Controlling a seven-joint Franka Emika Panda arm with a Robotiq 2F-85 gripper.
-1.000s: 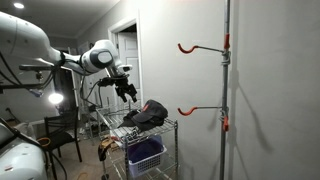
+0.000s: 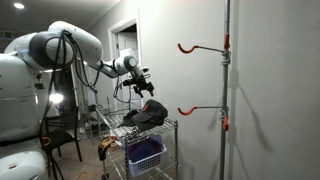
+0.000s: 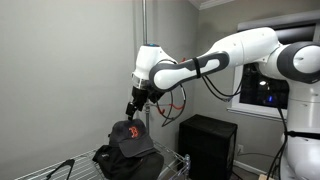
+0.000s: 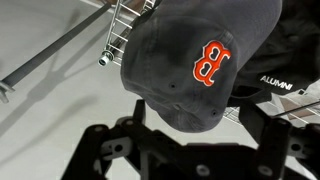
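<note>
A dark grey baseball cap with a red letter B sits on top of a black heap on the wire rack. In the wrist view the cap fills the upper middle, its rounded end reaching down between my fingers. My gripper is open, one finger on either side of that end. From the exterior views, the gripper hangs above the rack and the cap, pointing down. Whether a finger touches the cap, I cannot tell. A black item marked "ALUMNI" lies beside the cap.
A white basket is on the rack's lower level. Right of the rack stands a metal pole with red-tipped hooks against a bare wall. A dark cabinet is behind, at the right.
The arm has reached farther out over the rack. My gripper has shifted to the right in the exterior view, toward the cap. The cap and heap have not visibly moved.
</note>
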